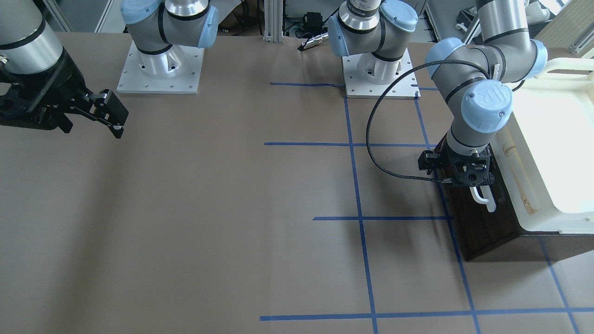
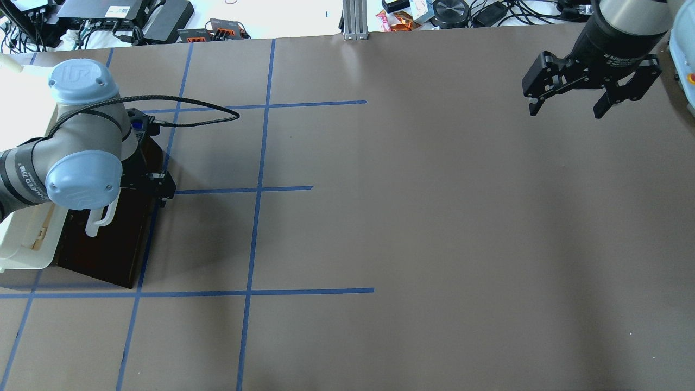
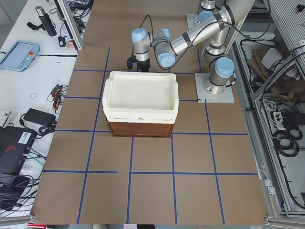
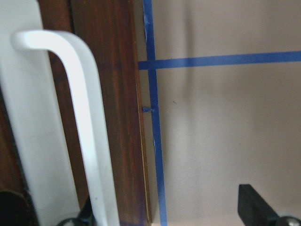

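Observation:
A dark wooden box [image 1: 490,228] with a white tray [image 3: 140,95] on top stands on the taped table. On its side is a white handle [image 4: 87,117], also seen below my gripper [image 1: 454,167] in the front view. In the left wrist view the handle runs beside one black finger at lower left, while the other finger [image 4: 254,207] is at lower right over bare table, so my gripper is open. In the top view the gripper [image 2: 156,163] is low against the box's outer side.
A second arm's black gripper [image 2: 589,88] hangs over the far side of the table. Other arms' bases [image 1: 161,83] stand at the back. The middle of the table is clear apart from blue tape lines. A black cable loops out from my arm.

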